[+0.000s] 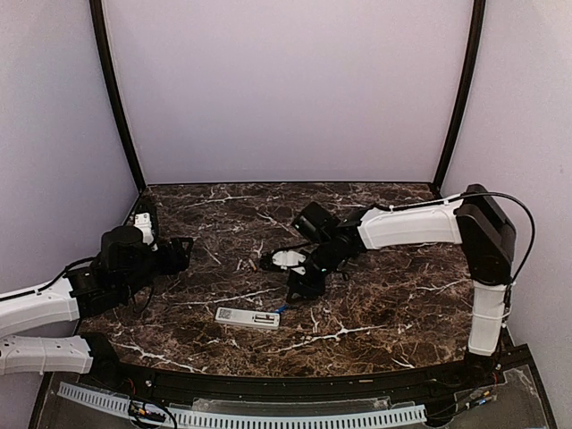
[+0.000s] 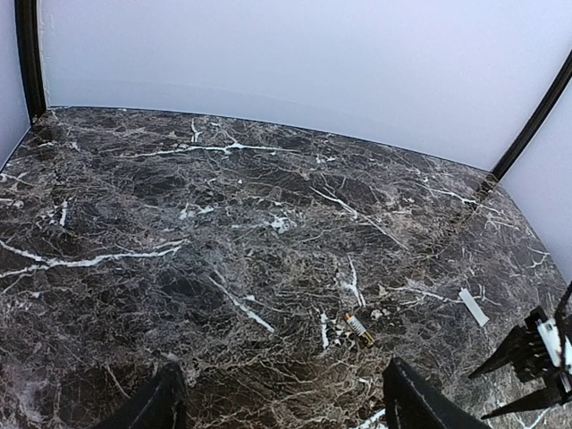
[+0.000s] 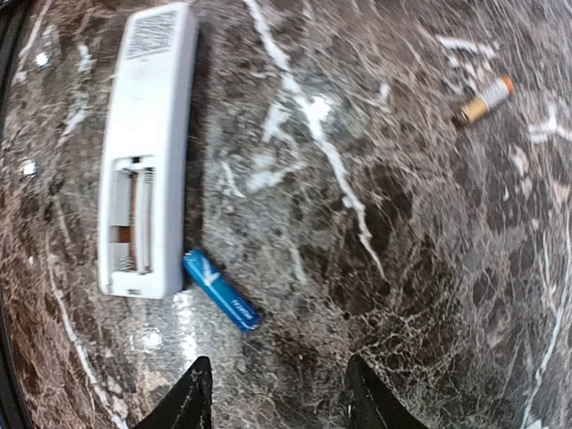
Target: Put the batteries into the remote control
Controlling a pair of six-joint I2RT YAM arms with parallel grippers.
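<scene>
On the front part of the table lies the white remote control [image 1: 248, 318], its battery compartment uncovered; I cannot tell whether anything sits in it. Beside its compartment end is a blue battery [image 3: 222, 290], lying at an angle on the table and almost touching the remote [image 3: 147, 156]. My right gripper stands open near the blue battery, nothing between its fingers. A white and orange battery [image 3: 483, 100] lies farther back, also seen from the left wrist as a small battery [image 2: 359, 329]. My left gripper is open and empty at the table's left side.
A flat white piece [image 2: 474, 307], perhaps the cover, lies behind the right arm and is hidden from the top. The back of the dark marbled table [image 1: 223, 201] and its front right are free.
</scene>
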